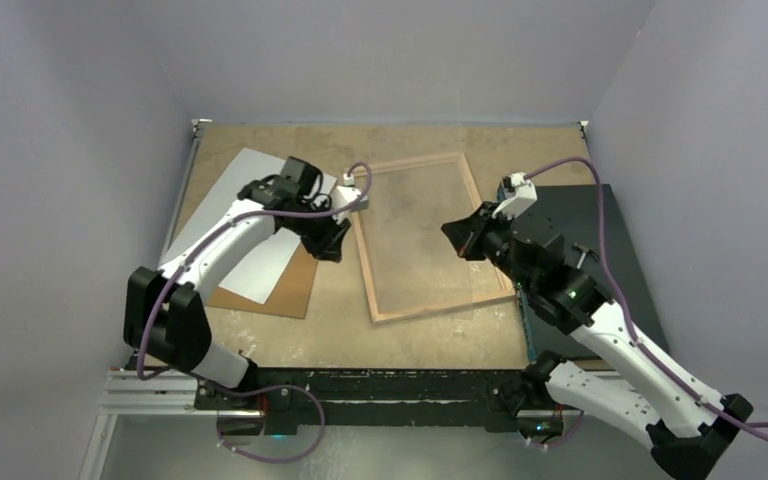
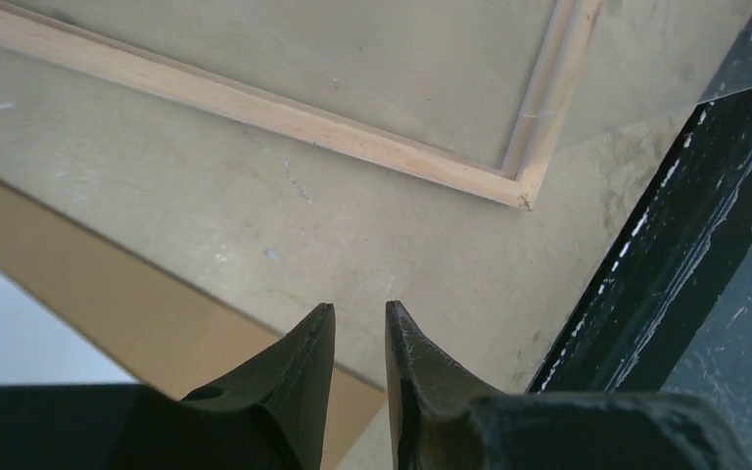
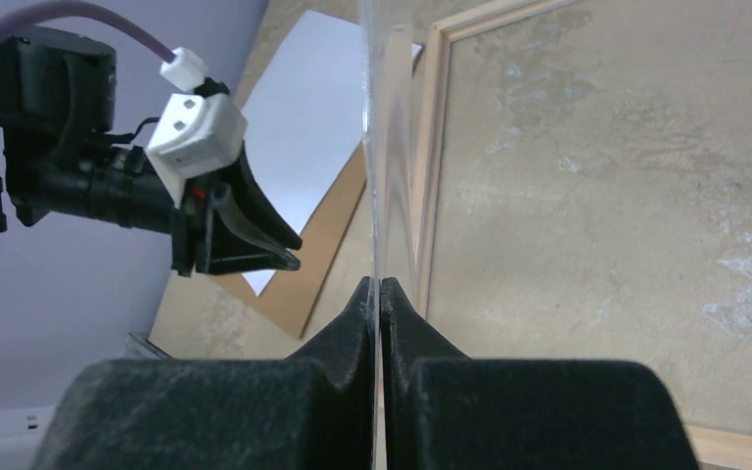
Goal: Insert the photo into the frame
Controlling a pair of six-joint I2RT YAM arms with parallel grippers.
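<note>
A wooden frame [image 1: 368,285] lies on the table between my two arms. To its left, a plain white sheet [image 1: 245,240], possibly the photo or its backing, rests on a brown board [image 1: 295,290]. My left gripper is above the table between board and frame, its fingers parted with nothing between them. My right gripper is shut on a clear thin sheet [image 3: 390,147], seen nearly edge-on as it stands up from the fingertips over the frame. In the left wrist view, part of the clear sheet [image 2: 681,73] overhangs the frame's corner.
A dark board [image 1: 605,260] lies on the right, under my right arm, with a small tool [image 1: 582,258] on it. Bare table [image 1: 410,350] runs along the front. Grey walls enclose the back and sides.
</note>
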